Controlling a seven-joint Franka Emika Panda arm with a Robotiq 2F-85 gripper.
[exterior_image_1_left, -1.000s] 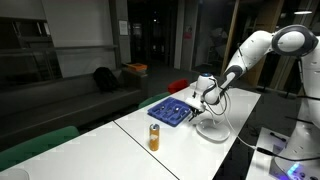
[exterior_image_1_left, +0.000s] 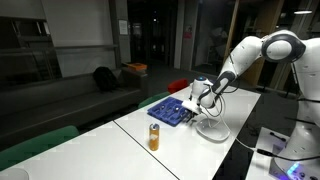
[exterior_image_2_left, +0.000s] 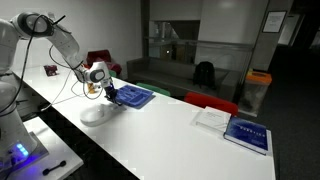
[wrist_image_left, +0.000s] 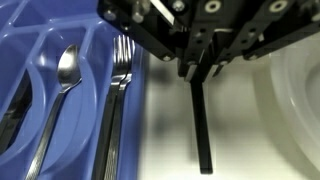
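Observation:
In the wrist view my gripper is shut on a black-handled utensil (wrist_image_left: 202, 130), whose dark length points away from the fingers; its other end is hidden by the gripper. The utensil is over the white table, between the blue cutlery tray (wrist_image_left: 141, 112) and a white dish (wrist_image_left: 287, 110). A spoon (wrist_image_left: 68, 70) and forks (wrist_image_left: 121, 65) lie in separate tray compartments, with a dark-handled piece (wrist_image_left: 14, 115) at the far left. In the first exterior view my gripper (exterior_image_1_left: 193, 113) is low beside the tray (exterior_image_1_left: 170, 110).
An orange and white container (exterior_image_1_left: 154, 138) stands nearer the front of the table. The round white dish (exterior_image_2_left: 95, 116) lies close to the arm's base side. A white booklet (exterior_image_2_left: 213, 122) and a blue flat item (exterior_image_2_left: 247, 134) lie at the far end, with open table between.
The arm has lowered over the last second, bringing the gripper down beside the tray. The tray, dish and orange container have stayed in place.

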